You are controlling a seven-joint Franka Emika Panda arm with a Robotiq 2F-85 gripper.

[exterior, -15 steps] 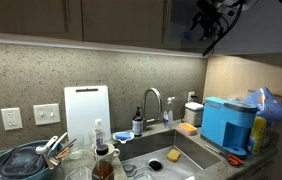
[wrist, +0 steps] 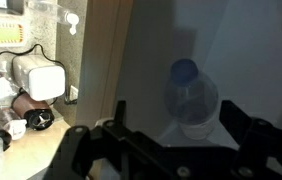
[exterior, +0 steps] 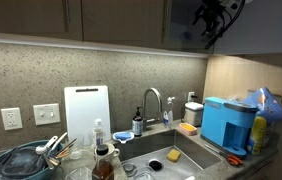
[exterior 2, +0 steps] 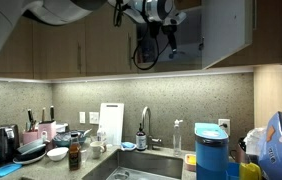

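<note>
My gripper stands open, its dark fingers apart at either side of the lower wrist view. Between and beyond them is a clear, rounded container with a blue cap [wrist: 185, 71], inside a grey cabinet space [wrist: 156, 65]. Whether the fingers reach around it or stop short of it, I cannot tell. In exterior view 2 the gripper [exterior 2: 168, 47] is up at the open upper cabinet [exterior 2: 188, 28]. Exterior view 1 has the gripper [exterior: 210, 24] high at the right; the container cannot be made out there.
The open cabinet door [exterior 2: 227, 32] stands just right of the arm. Far below lie the sink [exterior: 165, 163], its faucet [exterior: 155, 93], a blue bin [exterior: 221, 125] and a crowded counter with a dish rack [exterior: 19, 160].
My gripper has shifted slightly and tilted a little near the cabinet over the last second. Nothing on the counter has moved.
</note>
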